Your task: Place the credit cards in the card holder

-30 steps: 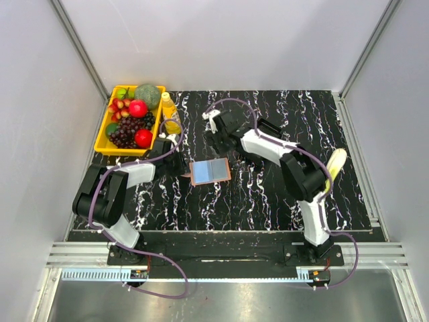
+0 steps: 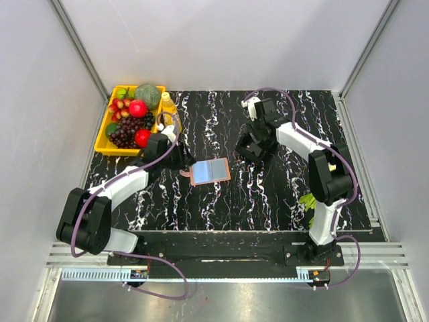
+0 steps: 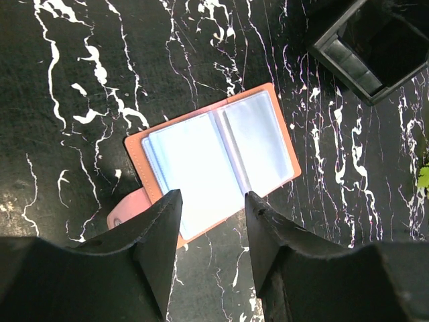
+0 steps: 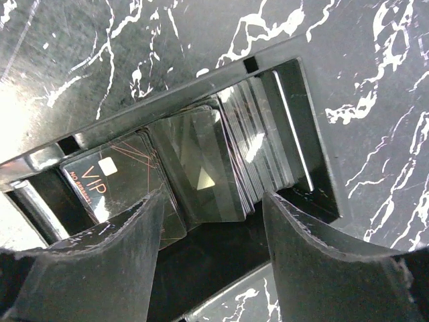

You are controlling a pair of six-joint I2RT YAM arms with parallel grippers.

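Note:
The pink card holder (image 2: 210, 170) lies open on the marble table, pale sleeves showing; in the left wrist view it (image 3: 198, 161) sits beyond my left gripper, which is part open and empty, above its left side. A black box (image 2: 251, 149) at centre right holds dark cards, including a VIP card (image 4: 110, 181), a clear dark card (image 4: 191, 161) and several stacked edge-on (image 4: 258, 141). My right gripper hangs over this box, fingers apart, with nothing visible between them.
A yellow basket of fruit (image 2: 103, 143) with a bottle (image 2: 167, 107) beside it stands at back left. Green leaves (image 2: 310, 201) lie at the right, partly under the right arm. The front middle of the table is clear.
My right gripper has swung right from beside the card holder to over the black box and come higher. My left gripper has shifted slightly toward the card holder.

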